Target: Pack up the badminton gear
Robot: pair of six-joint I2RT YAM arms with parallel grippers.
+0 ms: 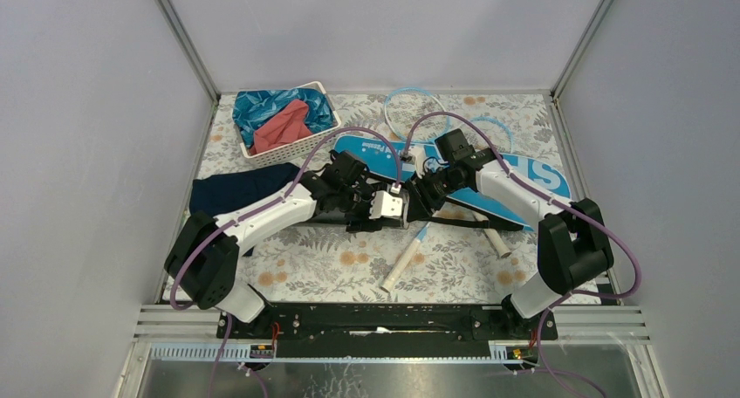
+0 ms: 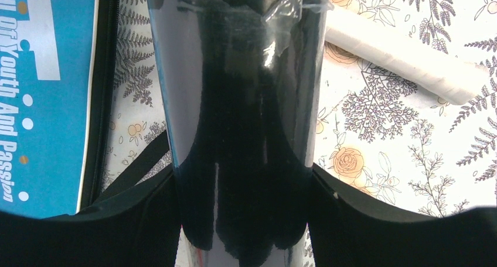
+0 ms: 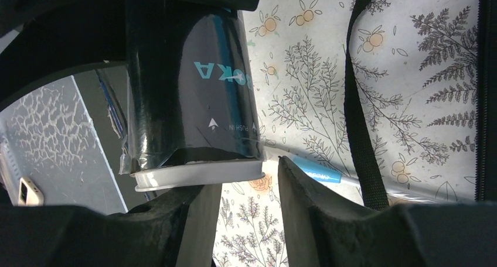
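Observation:
A dark cylindrical shuttlecock tube (image 2: 246,91) with clear wrap lies in my left gripper, which is shut on it and fills most of the left wrist view. My right gripper is open at the tube's white-rimmed end (image 3: 193,173), with its fingertips just below that rim. A blue racket bag (image 1: 537,180) with a black strap (image 3: 357,103) lies behind and right of both grippers. Two pale grip-wrapped handles (image 1: 401,263) lie on the floral mat, one with a blue section (image 3: 316,170).
A white basket (image 1: 288,149) holding blue and red bags stands back left. Dark cloth (image 1: 218,193) lies at left. Two light-blue racket heads (image 1: 414,91) lie at the back. The front middle of the mat is mostly clear.

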